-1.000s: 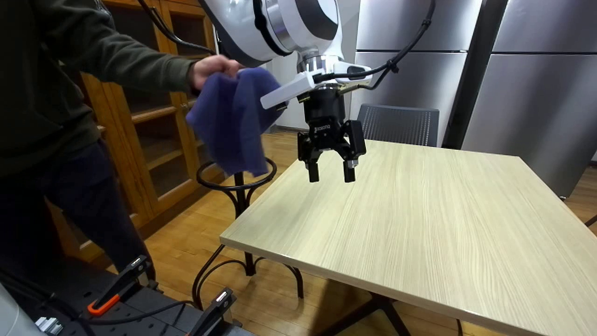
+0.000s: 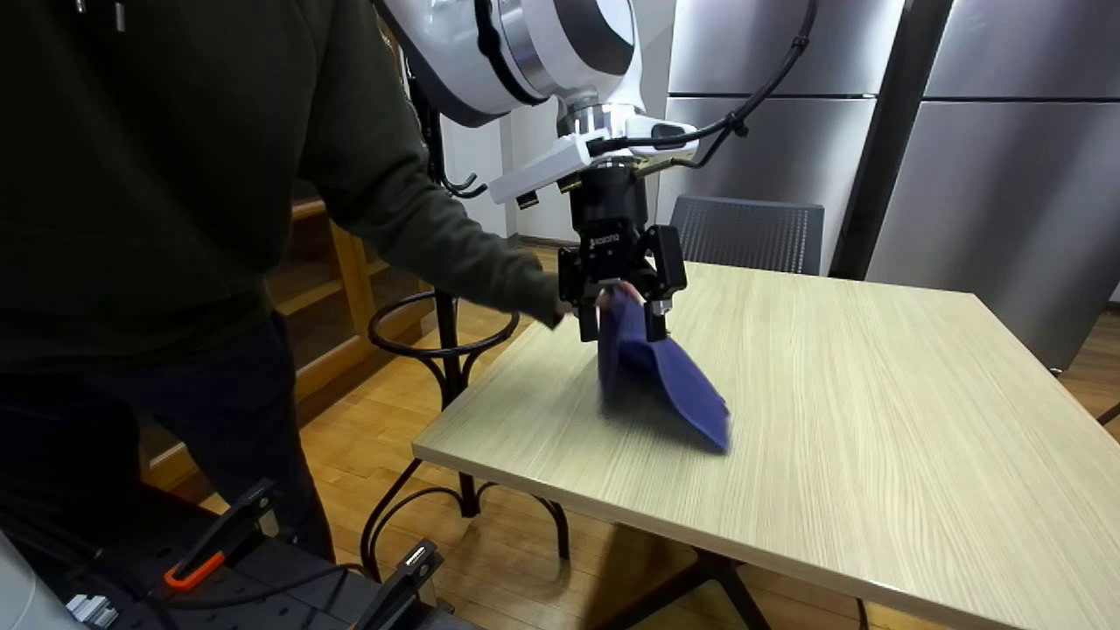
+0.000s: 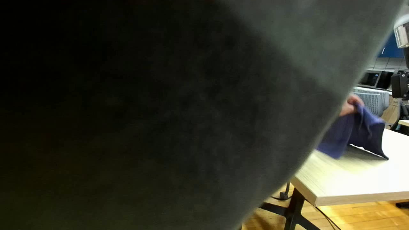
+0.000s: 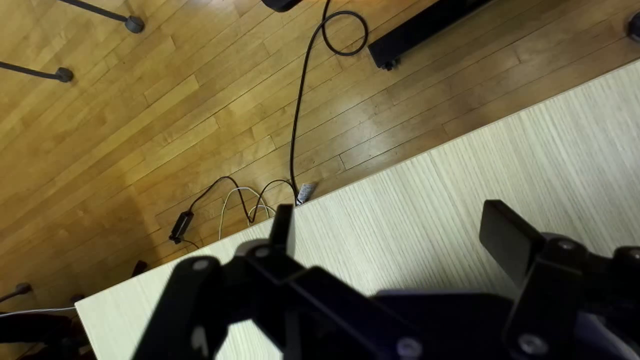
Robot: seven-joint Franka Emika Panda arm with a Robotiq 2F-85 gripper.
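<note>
A person's hand holds a purple-blue cloth (image 2: 677, 378) by its top, and its lower edges hang down to the table near the corner. My gripper (image 2: 622, 325) is open right by the hand, its fingers pointing down; the cloth shows between and below the fingers in exterior view 1, but I do not grip it. In exterior view 2 the same cloth (image 3: 368, 128) hangs from the hand (image 3: 351, 105). The wrist view has my gripper wide apart over the tabletop, with a dark, blurred patch of what seems to be cloth low behind the fingers.
The light wooden table (image 2: 892, 420) is otherwise bare, with free room to the right. The person's dark sleeve (image 2: 451, 236) reaches in from the left and blocks most of exterior view 2. A dark chair (image 2: 747, 233) stands behind the table.
The person's hand has brought the cloth from the left of the arm, in the air, down to the table under my gripper. The arm and gripper look unmoved.
</note>
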